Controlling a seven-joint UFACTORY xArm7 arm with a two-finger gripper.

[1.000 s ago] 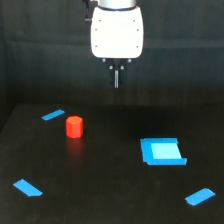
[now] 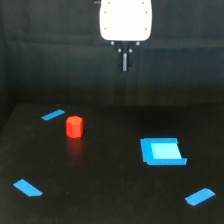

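Note:
A small red block (image 2: pixel 74 127) stands on the black table, left of the middle, with a faint reddish reflection in front of it. To the right lies a pale square (image 2: pixel 166 151) framed with blue tape (image 2: pixel 148 152); nothing stands on it. High above the table's far edge hangs my gripper (image 2: pixel 125 66), below its white body, well up and to the right of the red block. Its fingers show only as one narrow dark strip, too small to tell whether they are parted. No object is visible at their tips.
Short blue tape strips mark the table at back left (image 2: pixel 53 115), front left (image 2: pixel 27 188) and front right (image 2: pixel 200 197). Between the red block and the taped square the surface is bare. A dark curtain (image 2: pixel 50 60) hangs behind.
My gripper has risen and shifted slightly to the right. The red block and the taped square are where they were.

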